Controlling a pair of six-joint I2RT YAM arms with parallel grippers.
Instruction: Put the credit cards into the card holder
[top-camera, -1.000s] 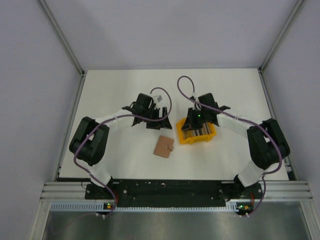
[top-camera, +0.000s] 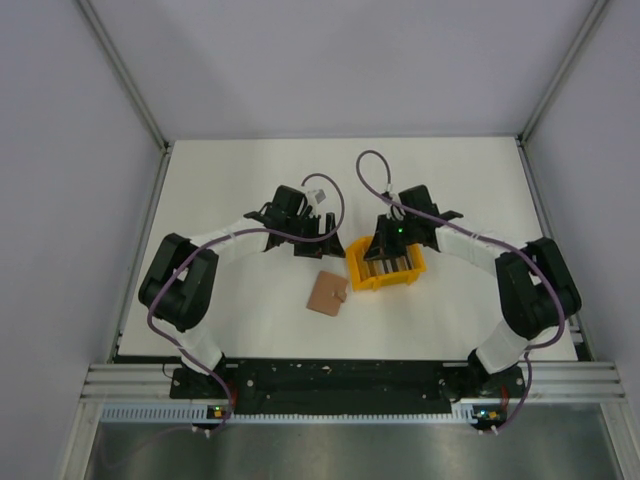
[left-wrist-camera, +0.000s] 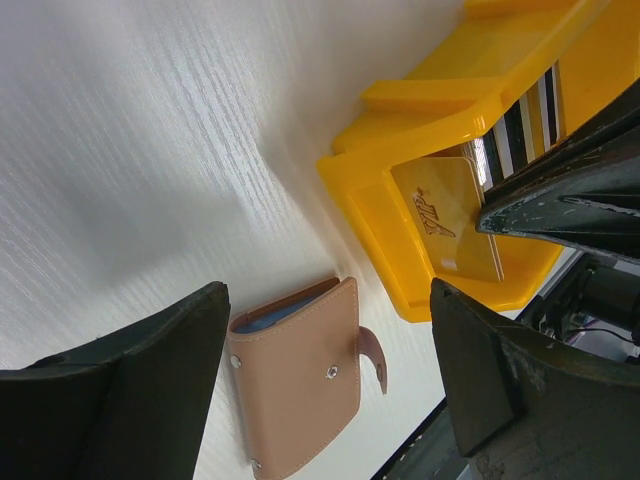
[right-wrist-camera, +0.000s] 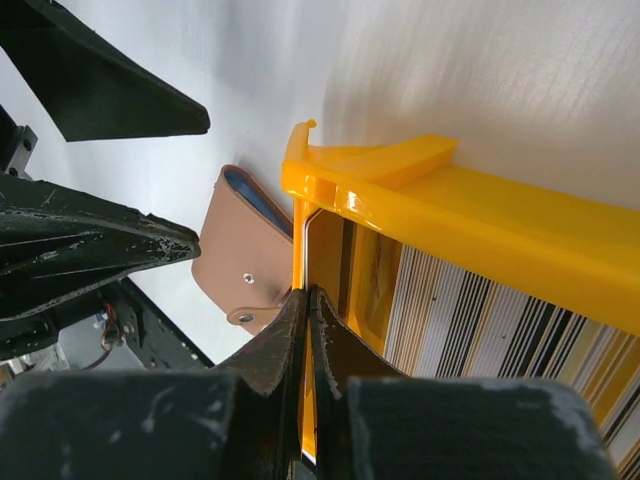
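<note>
The tan card holder (left-wrist-camera: 295, 380) lies on the table with its blue-lined mouth showing and its snap flap undone. Above it, my left gripper is open, a wide empty gap between its fingers. The yellow box (top-camera: 358, 265) to the right contains several cards (right-wrist-camera: 455, 315) standing on edge. An orange-gold card (left-wrist-camera: 447, 215) leans at the box's left end, beside its wall. In the right wrist view, my right gripper is shut, its tips touching this card's edge; whether the card is pinched between them I cannot tell.
Both arms come close together over the middle of the table. The left gripper's fingers (right-wrist-camera: 150, 110) also appear beside the box in the right wrist view. Bare table (top-camera: 240, 295) lies left of the holder.
The yellow box has shifted slightly left since a second ago. The left arm and the card holder look unmoved.
</note>
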